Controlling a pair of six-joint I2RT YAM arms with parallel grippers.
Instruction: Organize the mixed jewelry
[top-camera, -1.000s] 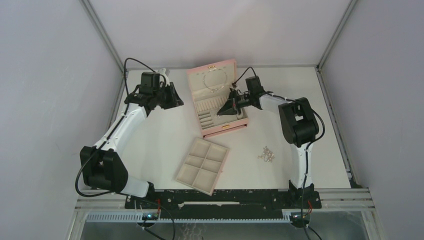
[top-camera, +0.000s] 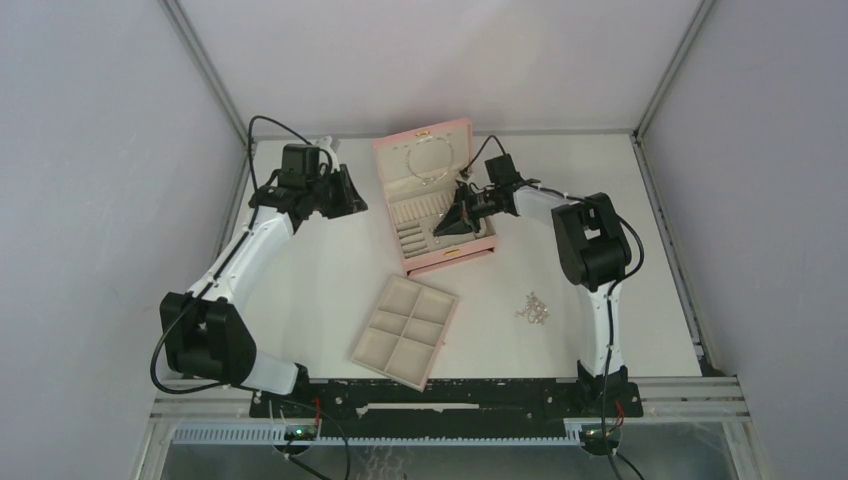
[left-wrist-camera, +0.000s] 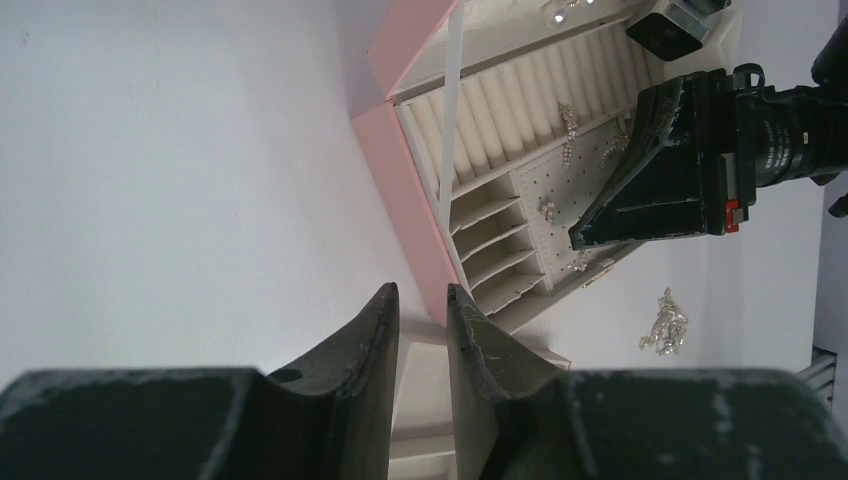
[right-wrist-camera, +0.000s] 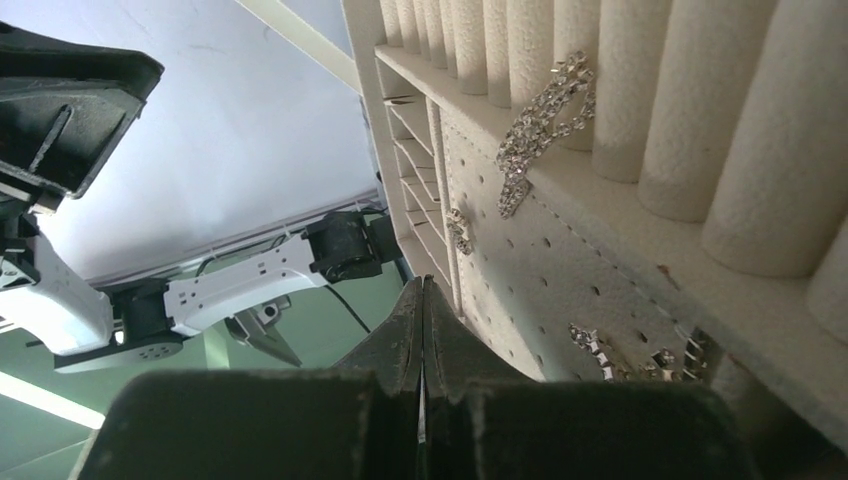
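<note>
A pink jewelry box (top-camera: 450, 261) stands with its lid up at the back middle; a necklace (top-camera: 430, 155) hangs inside the lid. Over the box's lower compartments is my right gripper, shut, with nothing visible between its fingertips. A sparkling chain (right-wrist-camera: 535, 130) drapes from the ring rolls onto the dotted pad, where a small piece (right-wrist-camera: 458, 230) and more jewelry (right-wrist-camera: 640, 358) lie. On the bare table, a tangled pile of jewelry (top-camera: 534, 308) sits front right of the box. Left of the box, my left gripper is partly open and empty.
An empty beige tray (top-camera: 405, 312) with several compartments lies in front of the box. The raised lid (top-camera: 422, 132) stands behind the right gripper. Clear white table extends on the left and at the right.
The right gripper and arm have shifted slightly left and a little toward the front over the box. The left arm, tray and jewelry pile look unmoved.
</note>
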